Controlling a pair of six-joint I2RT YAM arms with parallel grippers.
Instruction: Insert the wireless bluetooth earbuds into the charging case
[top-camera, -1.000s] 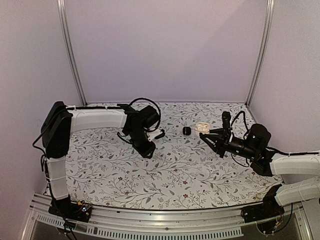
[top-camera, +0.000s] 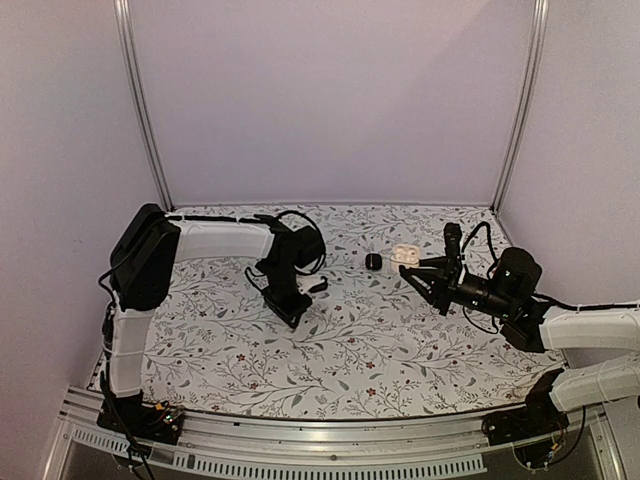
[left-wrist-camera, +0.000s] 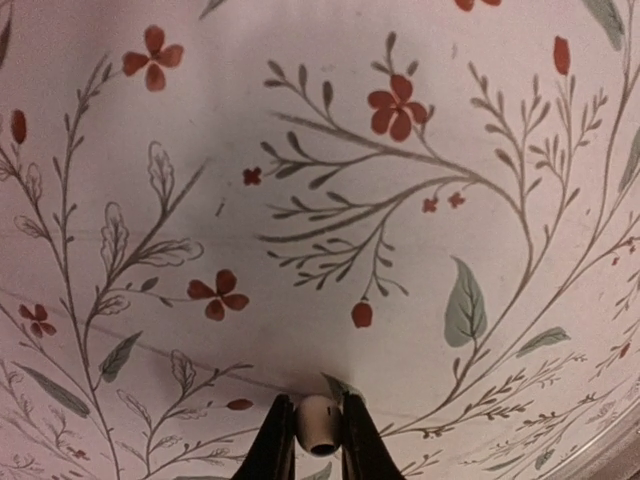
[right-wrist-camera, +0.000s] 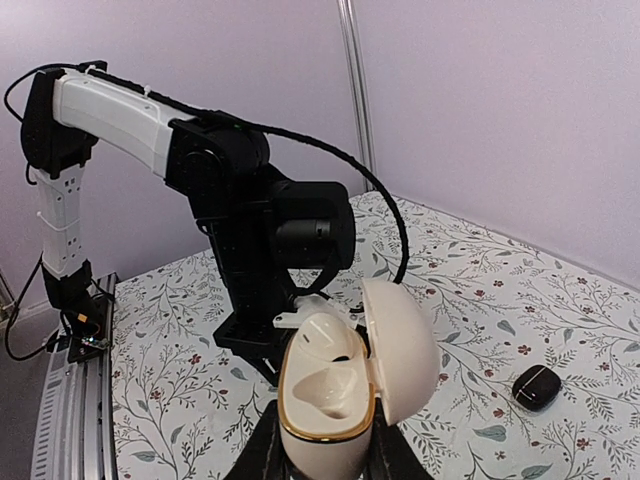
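Observation:
The cream charging case (right-wrist-camera: 320, 420) stands with its lid (right-wrist-camera: 402, 350) open in the right wrist view, gold trim round its rim. My right gripper (top-camera: 411, 275) is shut on its lower part. Two hollows show inside the case, and I see no earbud in them. In the left wrist view a small pale earbud (left-wrist-camera: 319, 428) with a dark end is pinched by my left gripper, above the patterned cloth. From the top, the left gripper points down, left of the case and apart from it; the earbud is hidden there.
A small black rounded object (top-camera: 373, 261) lies on the cloth just left of the case, beyond both grippers. The flowered cloth (top-camera: 330, 370) is bare in the middle and at the front. Plain walls (top-camera: 330, 110) enclose the back and sides.
Over the last second my left arm has shifted to the right, and its gripper has tilted more steeply downward and come slightly nearer the front. The right arm and the case have stayed still.

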